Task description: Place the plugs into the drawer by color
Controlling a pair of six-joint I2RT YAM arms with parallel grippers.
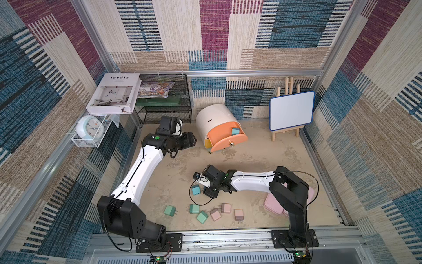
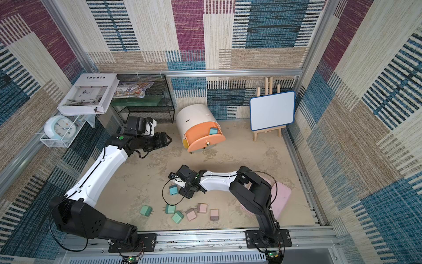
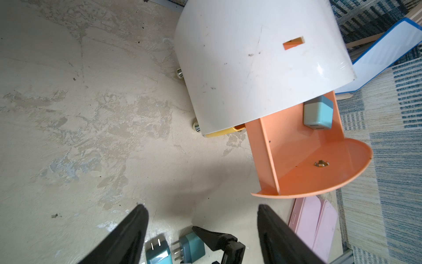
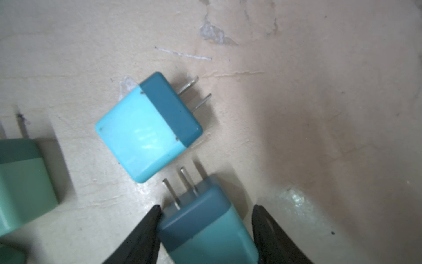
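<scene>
The round white cabinet point(image 1: 211, 114) has its orange drawer point(image 3: 307, 176) pulled out, with a blue plug point(image 3: 317, 115) inside. My left gripper is part open and empty, left of the cabinet. My right gripper is down at a blue plug point(image 4: 211, 237), which sits between its fingers; whether they grip it is unclear. Another blue plug point(image 4: 145, 132) lies just beyond. Green plugs point(image 1: 169, 210) and pink plugs point(image 1: 226, 207) lie along the front.
A wire shelf point(image 1: 162, 114) stands back left, a whiteboard point(image 1: 291, 110) back right. Pink cases point(image 2: 281, 198) lie under the right arm. The middle floor is mostly clear.
</scene>
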